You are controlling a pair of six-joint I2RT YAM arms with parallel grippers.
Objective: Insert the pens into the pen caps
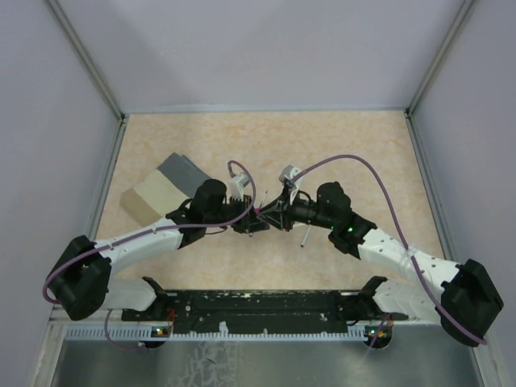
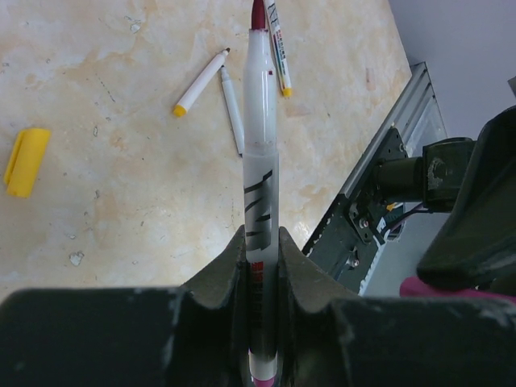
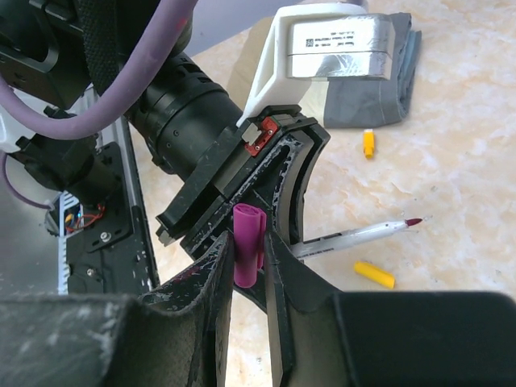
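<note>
My left gripper is shut on a white marker pen (image 2: 260,105) with red tip at top, held upright in the left wrist view. My right gripper is shut on a magenta cap, held close beside the left gripper's black fingers; the cap also shows at the right edge of the left wrist view. The pen pokes out to the right behind the cap in the right wrist view. Whether pen and cap touch is unclear.
Loose pens (image 2: 200,81) lie on the table, with yellow caps (image 2: 26,161) nearby. A folded grey and beige cloth (image 1: 161,185) lies at the left of the table.
</note>
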